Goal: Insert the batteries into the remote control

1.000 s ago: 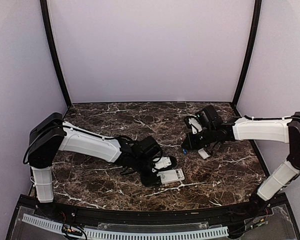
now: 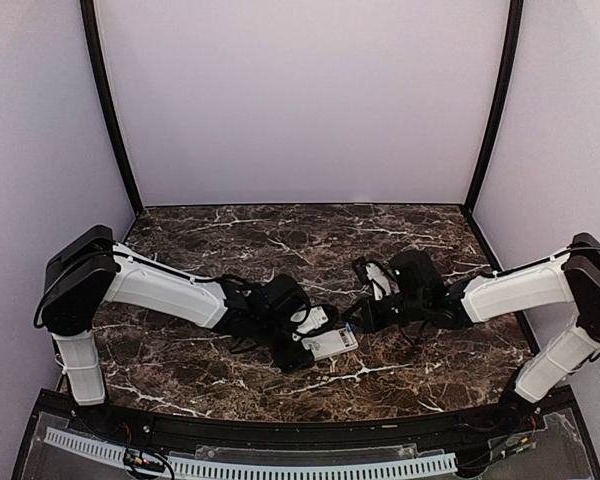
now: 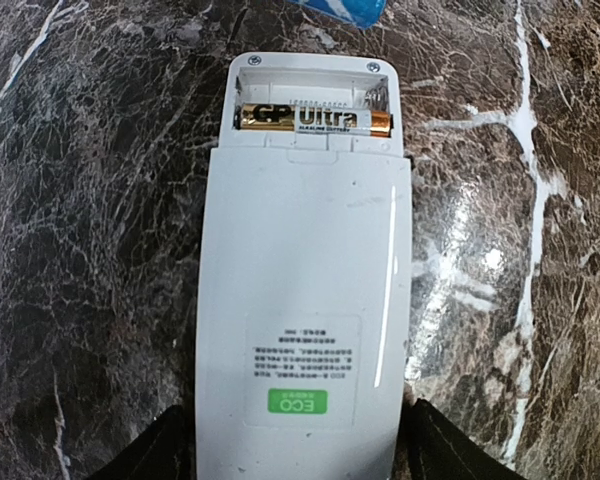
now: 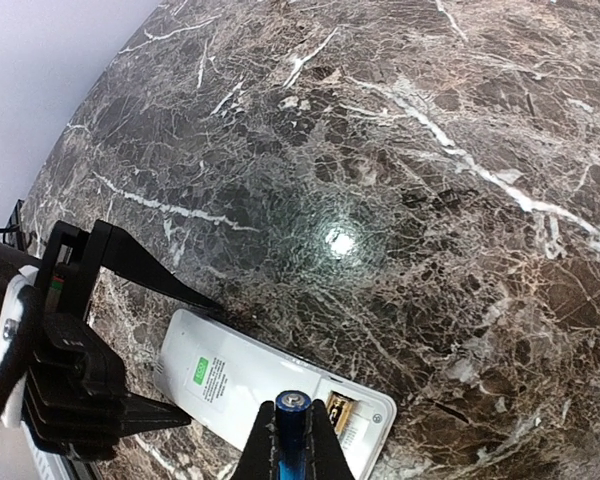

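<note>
The white remote control point(image 3: 302, 270) lies with its back up on the marble table, its battery bay at the far end in the left wrist view. A gold-and-silver GP Ultra battery point(image 3: 315, 119) sits crosswise in that bay, with an empty slot beside it. My left gripper is shut on the remote's sides. A blue battery point(image 4: 292, 425), tilted end toward the camera, is pinched by my right gripper. In the top view this blue battery point(image 2: 351, 326) hangs close to the remote's bay end; whether it touches cannot be told.
Marble table point(image 2: 230, 385) is bare in front of and behind the arms. Both grippers stand close together, with the remote between them. A white rail point(image 2: 310, 468) runs past the table's front edge.
My right gripper has come down leftward and nearer the front with the blue battery, closer to the remote. The left gripper and remote have shifted slightly left. A small white object is now covered by the right arm.
</note>
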